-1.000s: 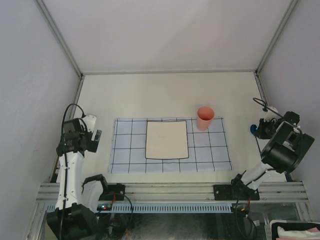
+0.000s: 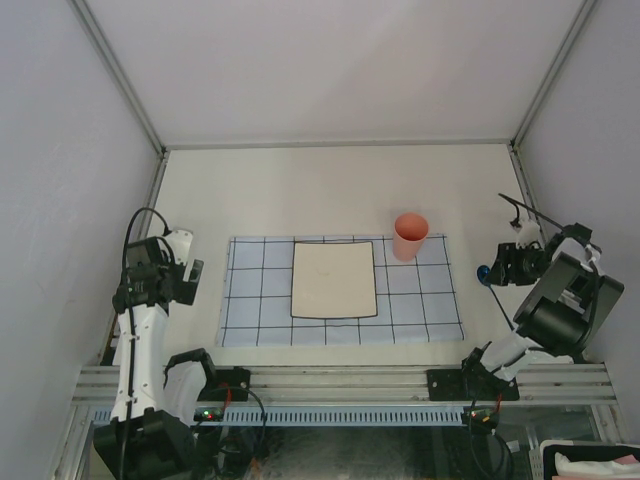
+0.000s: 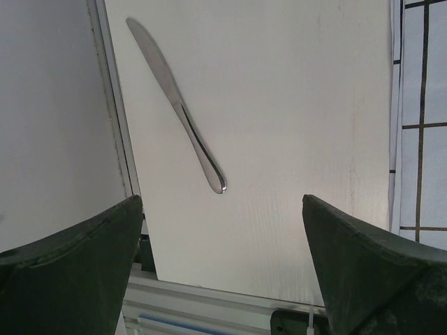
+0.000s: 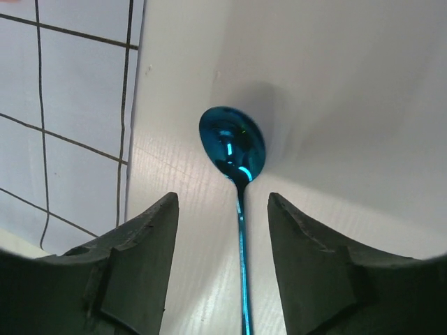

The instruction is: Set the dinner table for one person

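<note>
A blue spoon lies on the white table to the right of the mat, its bowl and thin handle both showing in the right wrist view. Above the handle my right gripper is open, one finger on each side of it and clear of it. In the left wrist view a silver knife lies aslant on bare table. My left gripper stands open at the table's left, its fingers holding nothing. A pink cup stands on the mat's upper right, beside a square cream plate in the middle.
The white mat with black grid lines covers the table's centre. Behind it the table is bare. A metal rail runs along the front edge, and walls close in both sides.
My right gripper has shifted left, and the spoon with it, from where they were one second ago. The spoon now lies nearer the mat. The left arm looks nearly still.
</note>
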